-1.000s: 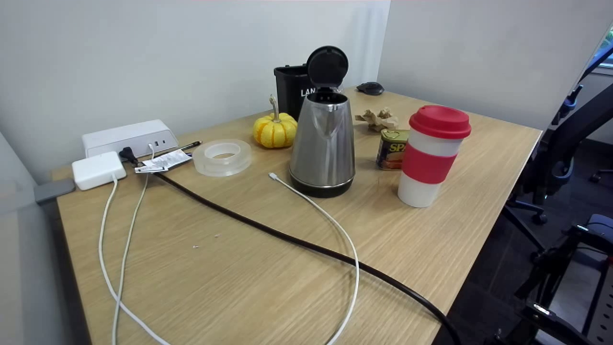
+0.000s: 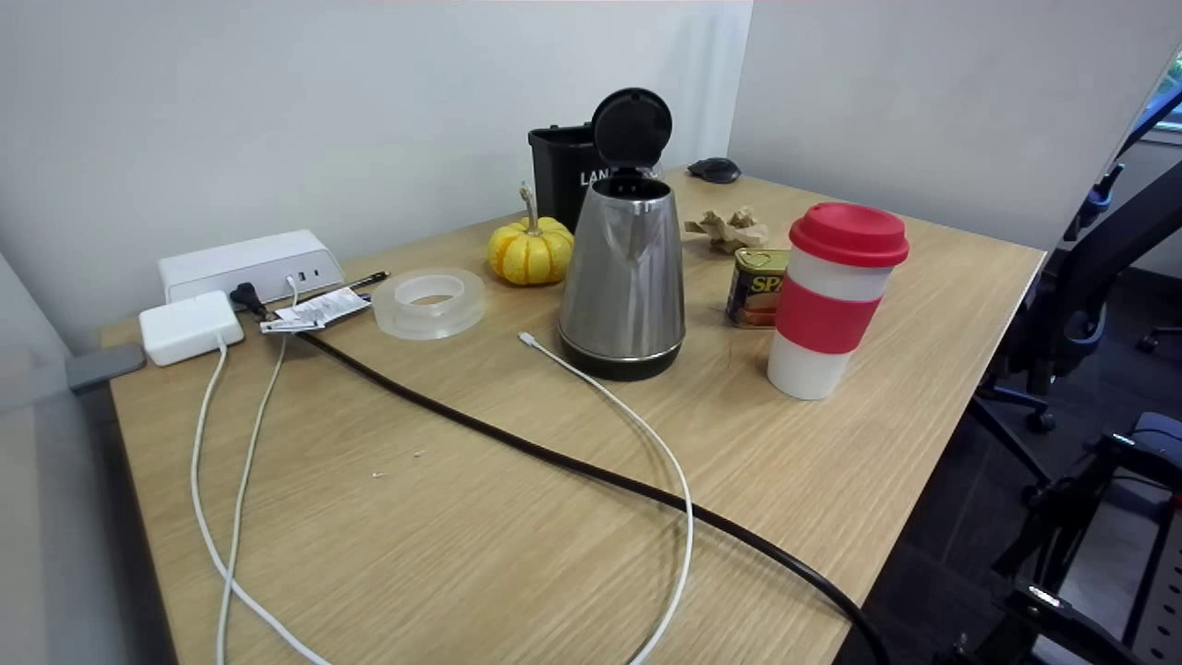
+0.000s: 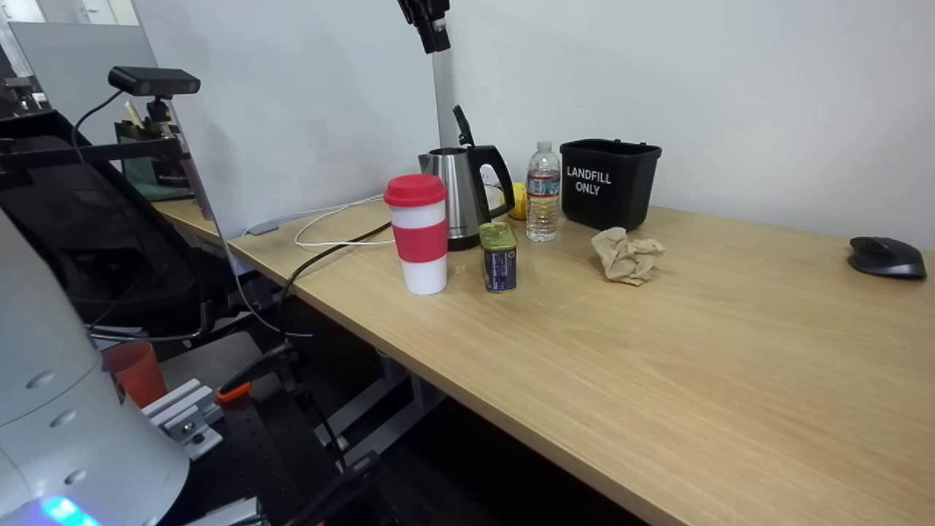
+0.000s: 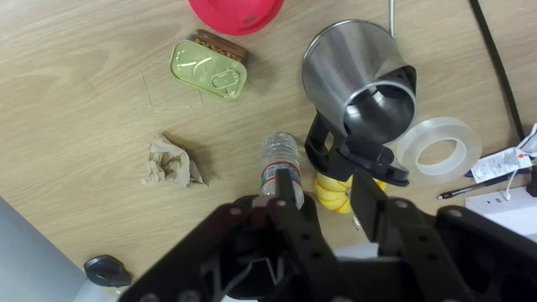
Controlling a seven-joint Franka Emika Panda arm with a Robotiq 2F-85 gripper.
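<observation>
High above the desk, my gripper points down with a gap between its two black fingers and nothing held there. Only its lower end is visible at the top of exterior view 2. Below it stands the steel kettle (image 2: pixel 623 272), upright, its black lid (image 2: pixel 632 127) raised. The kettle's black handle (image 3: pixel 500 180) faces the bin side. A clear water bottle (image 3: pixel 543 197) stands beside the handle. In the wrist view the fingers overlap part of the bottle and the yellow pumpkin (image 4: pixel 334 193), well above them.
A red-lidded cup (image 3: pixel 421 232) and a Spam can (image 3: pixel 499 258) stand near the kettle. Crumpled paper (image 3: pixel 627 254), a black landfill bin (image 3: pixel 609 188) and a tape roll (image 2: pixel 429 305) are around it. The black cable (image 2: pixel 532 449) crosses the front. Bare desk lies beyond the paper.
</observation>
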